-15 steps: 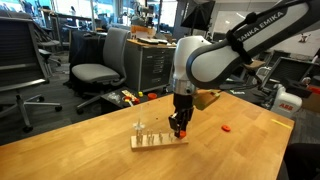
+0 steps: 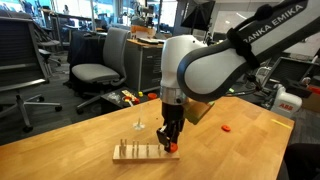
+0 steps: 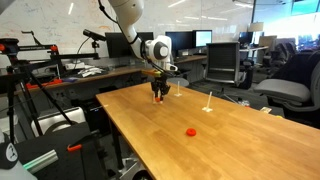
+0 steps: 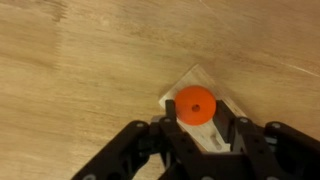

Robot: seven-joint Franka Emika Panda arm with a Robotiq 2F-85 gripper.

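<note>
A pale wooden strip with several upright pegs (image 2: 145, 152) lies on the table in exterior view 1. At its right end my gripper (image 2: 172, 143) points down, shut on an orange-red round piece (image 2: 173, 148). From the wrist, the round top of this piece (image 4: 195, 105) shows between the fingertips, with the pale end of the strip beneath and around it. In exterior view 2 the gripper (image 3: 157, 95) is low at the far part of the table. Whether the piece sits over a peg is hidden.
A loose red disc (image 3: 191, 132) lies on open table. Thin white uprights stand on small bases, one (image 3: 209, 102) mid-table, another (image 3: 178, 88) farther back. Small coloured items (image 2: 130, 97) lie near the table's back edge, by a grey chair (image 2: 102, 65). Much of the wooden tabletop (image 2: 60, 150) is bare.
The gripper, the orange-red piece and the pegged strip have shifted together to the left and nearer the camera in exterior view 1. The loose red disc has stayed put.
</note>
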